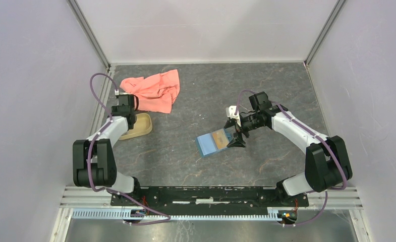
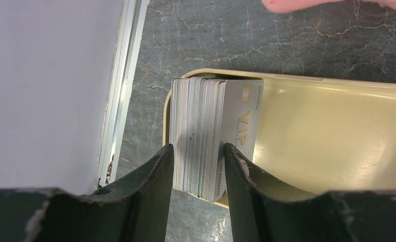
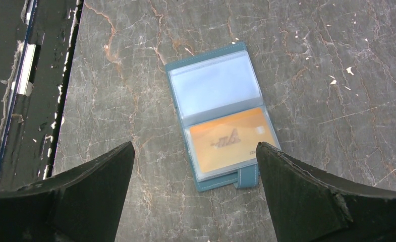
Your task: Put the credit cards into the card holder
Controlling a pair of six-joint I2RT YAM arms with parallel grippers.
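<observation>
A thick stack of cards [image 2: 198,131] stands on edge at the left end of a cream tray [image 2: 337,126], its front card marked VIP. My left gripper is part open over the stack, one finger by each side; the right finger overlaps the VIP card's face. Whether the fingers press on any card cannot be made out. The blue card holder [image 3: 216,94] lies open and flat on the table, with an orange card [image 3: 231,138] showing in its lower half. Above its tab end, my right gripper is open, nothing between its fingers.
A coral cloth [image 1: 155,91] lies crumpled behind the tray. Close on the tray's left is the side wall [image 2: 49,101] with its metal edge. Bare grey table [image 1: 180,101] stretches between the tray and the holder.
</observation>
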